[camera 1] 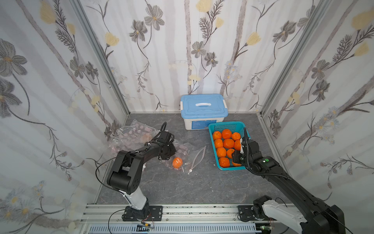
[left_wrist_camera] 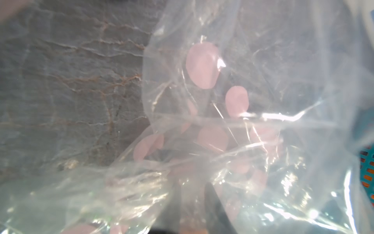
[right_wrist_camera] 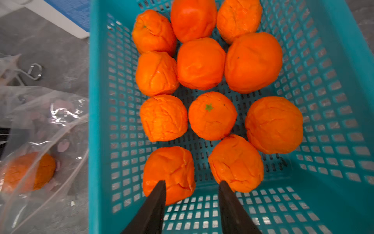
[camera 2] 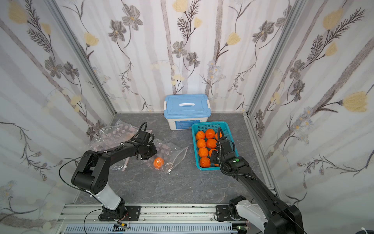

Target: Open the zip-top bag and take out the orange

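Observation:
A clear zip bag with pink spots lies at the middle left, its zip edge towards the basket; one orange is inside it. My left gripper is shut on the bag's film, beside that orange, its fingers partly veiled by plastic. In the right wrist view the bag's edge strips stand apart near the orange. My right gripper hangs over the near end of the turquoise basket. Its fingers are apart with nothing between them, just short of two loose oranges there.
Several oranges fill the basket. A white box with a blue lid stands behind it. More clear bags lie at the back left behind my left arm. Bare grey table stretches along the front.

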